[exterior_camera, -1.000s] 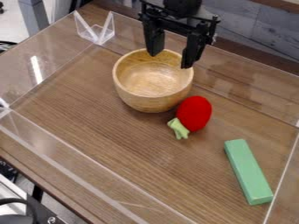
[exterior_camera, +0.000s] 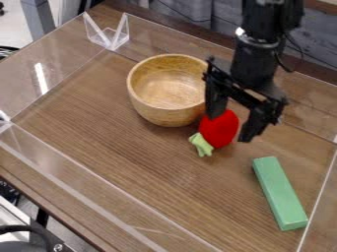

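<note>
My gripper hangs over the right-middle of the table, pointing down, open, its black fingers spread just above a red object. The red object has a pale green part at its lower left and lies right of a tan bowl, partly under the gripper. A long green block lies at the lower right, apart from the gripper.
A clear V-shaped plastic piece stands at the back left. The wooden table is bare across its left and front. Dark cables show at the left edge.
My gripper has come down and forward from above the bowl's back right to over the red object. The objects appear unmoved.
</note>
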